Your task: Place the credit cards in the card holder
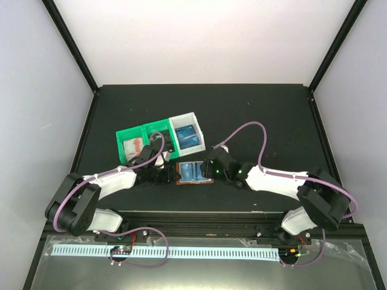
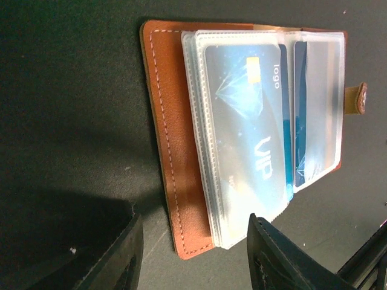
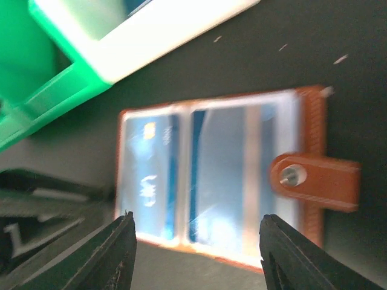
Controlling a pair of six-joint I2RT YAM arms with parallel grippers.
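Observation:
The brown leather card holder [image 1: 195,172] lies open flat on the black table, its clear sleeves holding blue cards; a "VIP" card [image 2: 245,139] shows in the left sleeve in the left wrist view. My left gripper is at the holder's left edge, fingers apart with nothing seen held between them. My right gripper is at the holder's right side near the strap [image 3: 320,181], open and empty.
A green two-compartment container [image 1: 130,133] and a white box [image 1: 198,127] with blue cards [image 1: 187,136] stand behind the holder. The back and right of the table are clear.

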